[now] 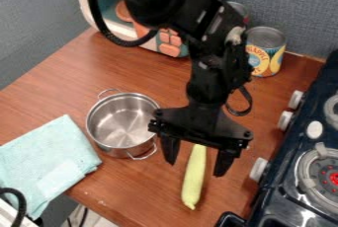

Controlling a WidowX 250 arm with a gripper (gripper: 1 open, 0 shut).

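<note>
My black gripper [196, 156] hangs over the wooden counter, its two fingers spread open on either side of the upper part of a long pale yellow object [192, 187], which looks like a toy corn or vegetable. The top end of that object is partly hidden under the gripper. A steel pot [115, 125] with two handles stands just left of the gripper.
A light blue cloth [38, 160] lies at the left, a black stove [310, 162] fills the right. Cans [264, 51] and a teal toy microwave [152, 37] stand at the back. Bare counter [126, 196] shows at the front.
</note>
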